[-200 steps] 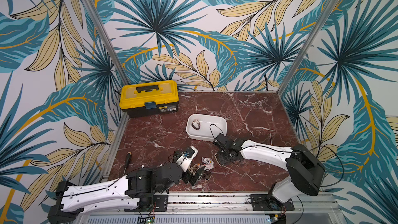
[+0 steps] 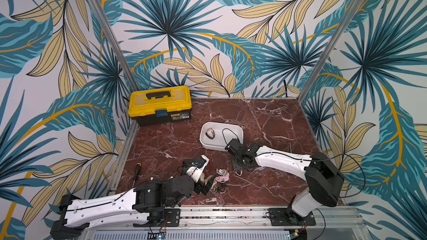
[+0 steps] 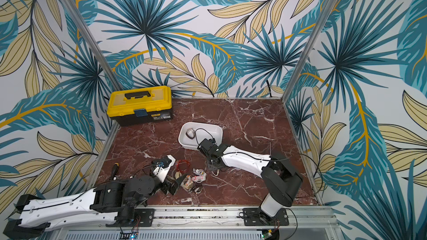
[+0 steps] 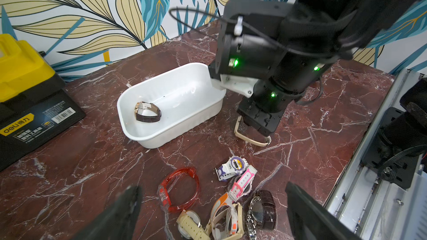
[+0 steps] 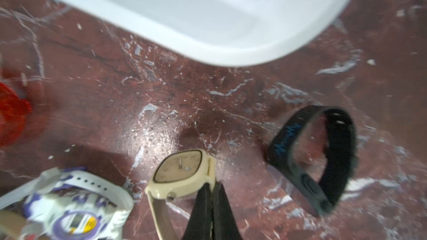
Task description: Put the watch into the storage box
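A cream watch with a squarish tan dial (image 5: 178, 167) hangs by its strap from my right gripper in the right wrist view. My right gripper is shut on one side of that strap. In the left wrist view, the watch's strap (image 4: 254, 141) shows below the right gripper, just beside the box. The white storage box (image 4: 189, 122) lies beyond it, with a brown-strapped watch (image 4: 148, 116) inside. My left gripper stands open above a cluster of watches, its blurred fingers (image 4: 113, 217) wide apart and nothing held.
A white-purple watch (image 5: 75, 220) lies left of the cream one, a black band (image 5: 307, 164) right. A red band (image 4: 180, 191) and several other watches crowd the front. The toolbox (image 2: 160, 106) stands back left; the table's right back is free.
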